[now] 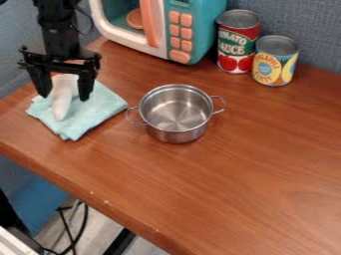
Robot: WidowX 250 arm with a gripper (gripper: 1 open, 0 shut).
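Observation:
My black gripper hangs at the upper left, low over a pale blue cloth that lies on the wooden table. A white elongated object sits on the cloth between the fingers. Whether the fingers are open or shut on it is hard to make out. A steel pot with two handles stands to the right of the cloth.
A toy microwave stands at the back, with a tomato can and a yellow-labelled can to its right. The right and front of the table are clear. Cables hang beyond the front left edge.

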